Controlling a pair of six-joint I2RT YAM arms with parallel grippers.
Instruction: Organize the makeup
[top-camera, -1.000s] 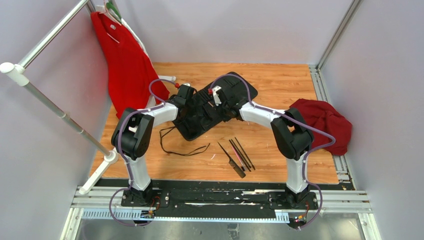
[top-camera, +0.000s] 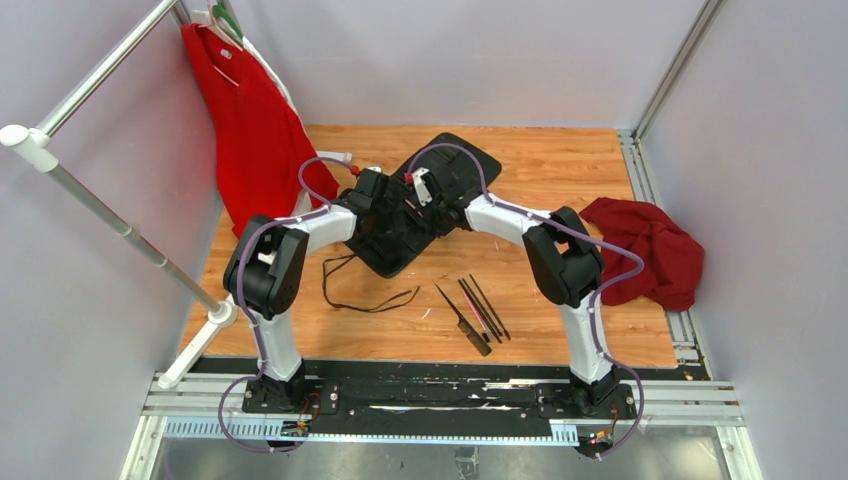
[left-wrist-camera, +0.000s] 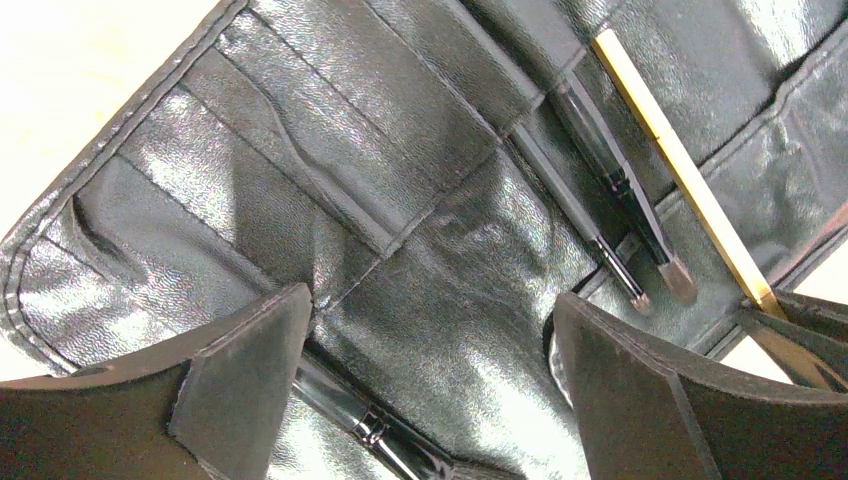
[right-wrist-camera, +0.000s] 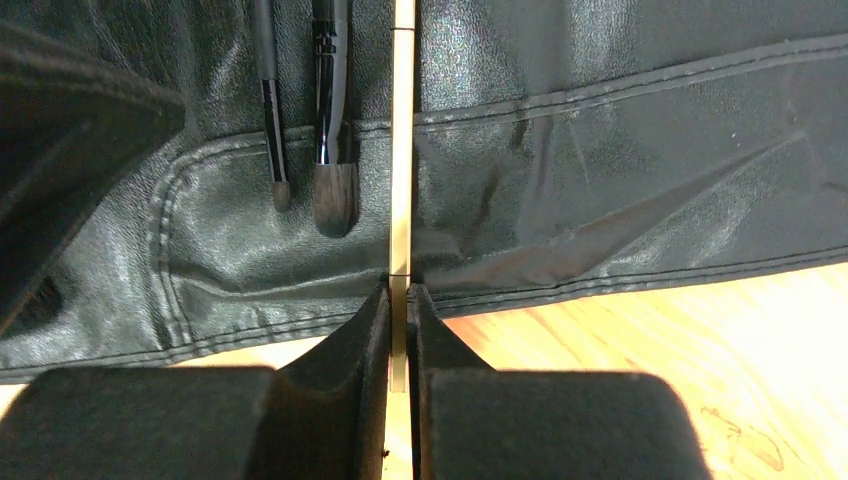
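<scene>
An unrolled black brush case (top-camera: 395, 262) lies under both grippers, with stitched pockets (left-wrist-camera: 340, 150) across it. Two dark brushes, one thin (left-wrist-camera: 570, 205) and one broader (left-wrist-camera: 615, 180), stick out of adjoining pockets, bristles outward. A third brush (left-wrist-camera: 365, 420) lies partly behind a left finger. Over the case my left gripper stands open, nothing held between its wide-apart fingers. My right gripper is shut on one end of a slim gold stick (right-wrist-camera: 401, 170). Its free end is close to a pocket's mouth beside the broader brush; whether it is inside, I cannot tell.
On the table in front lie several thin pencils or brushes (top-camera: 484, 308) and a dark comb-like tool (top-camera: 472, 335). A loose dark strap (top-camera: 345, 305) trails from the case. A red cloth (top-camera: 648, 255) is heaped at right; red clothing (top-camera: 250, 120) hangs at left.
My right arm has shifted a little to the left. The right end of the case has moved slightly left and back with it. The left arm looks still.
</scene>
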